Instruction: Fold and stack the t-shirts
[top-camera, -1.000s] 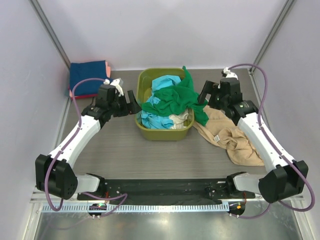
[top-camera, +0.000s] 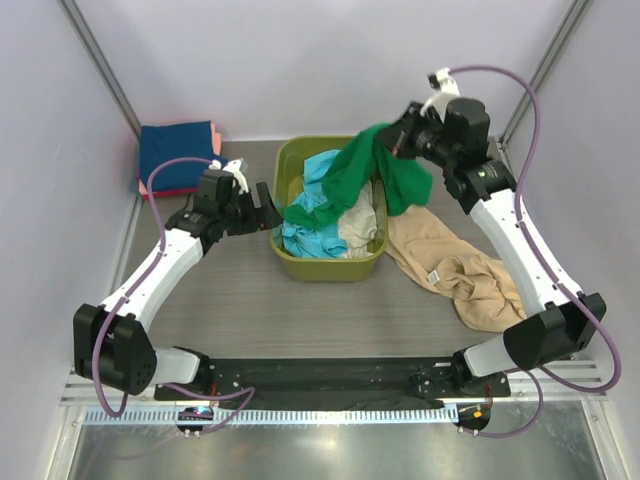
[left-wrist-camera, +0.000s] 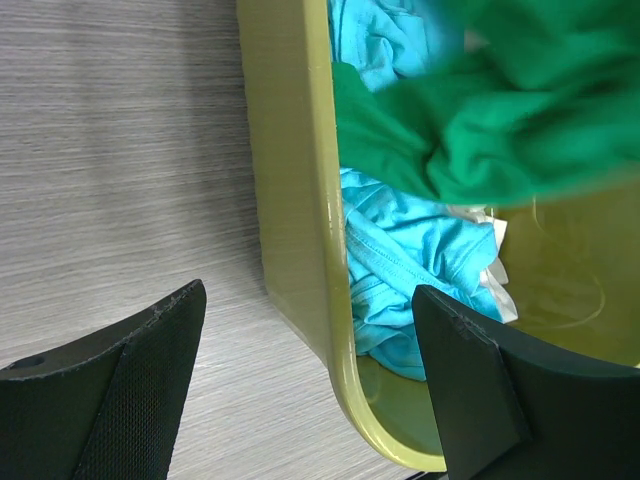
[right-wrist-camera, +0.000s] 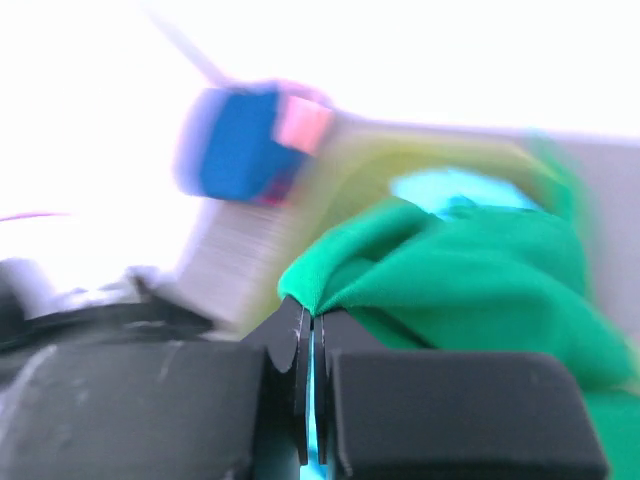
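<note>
A green shirt (top-camera: 352, 170) hangs in the top view from my right gripper (top-camera: 402, 146), raised over the right rim of the olive bin (top-camera: 326, 269). In the right wrist view the gripper is shut with a bunched fold of green cloth at its fingertips. The shirt's lower part still trails into the bin. Light blue cloth (left-wrist-camera: 400, 250) and a cream cloth (top-camera: 358, 225) lie inside. My left gripper (top-camera: 265, 208) stands part open at the bin's left wall; in its wrist view the wall shows between the spread fingers, nothing gripped.
A folded stack of shirts (top-camera: 178, 155), dark blue on top with pink and red edges, sits at the back left. A tan cloth (top-camera: 460, 275) lies crumpled right of the bin. The table's front left and middle are bare.
The right gripper was open at the green shirt on the bin's right edge, and is now shut. It has since risen, lifting that side of the shirt. The left arm has barely moved.
</note>
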